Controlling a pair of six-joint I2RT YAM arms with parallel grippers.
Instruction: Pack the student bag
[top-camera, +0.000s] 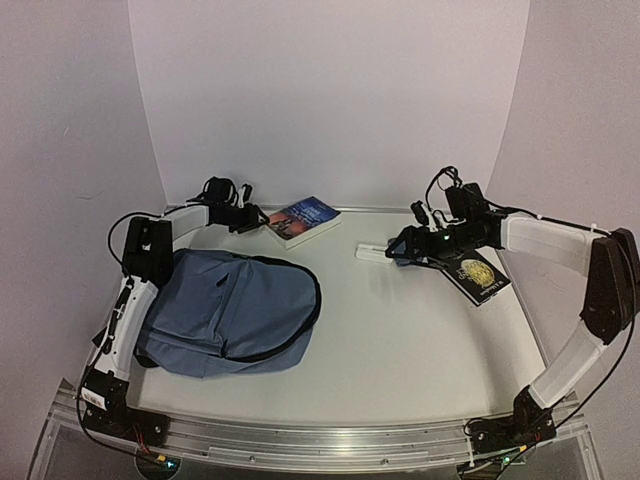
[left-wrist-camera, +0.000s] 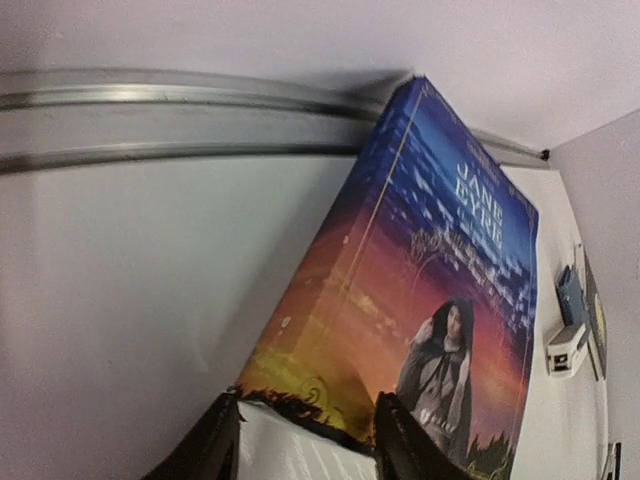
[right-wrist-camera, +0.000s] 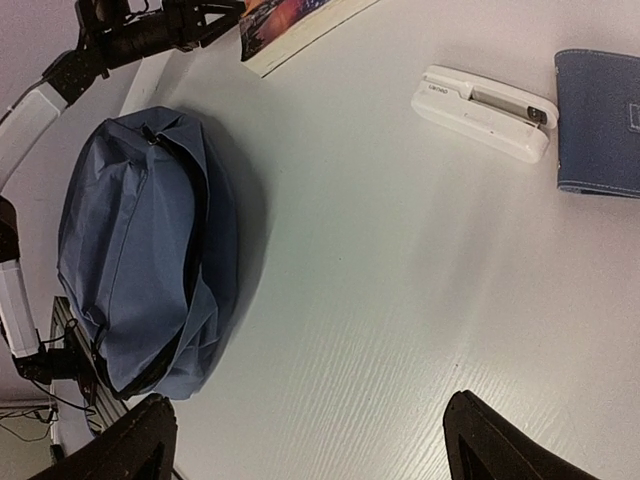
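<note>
The Jane Eyre book (top-camera: 303, 221) lies at the back left of the table, cover up. My left gripper (top-camera: 262, 219) is at its left end. In the left wrist view the left gripper has its fingertips parted, one on each side of the book's (left-wrist-camera: 440, 290) spine end; whether they clamp it cannot be made out. My right gripper is open, empty, over the table. A white stapler (right-wrist-camera: 485, 112) lies beside a blue wallet-like item (right-wrist-camera: 600, 122). The grey-blue bag (top-camera: 235, 305) lies at the left front, its black zipper edge facing right.
A black book (top-camera: 475, 276) with a yellow picture lies at the right, under the right arm. A metal rail (left-wrist-camera: 200, 125) and wall run behind the Jane Eyre book. The middle and front right of the table are clear.
</note>
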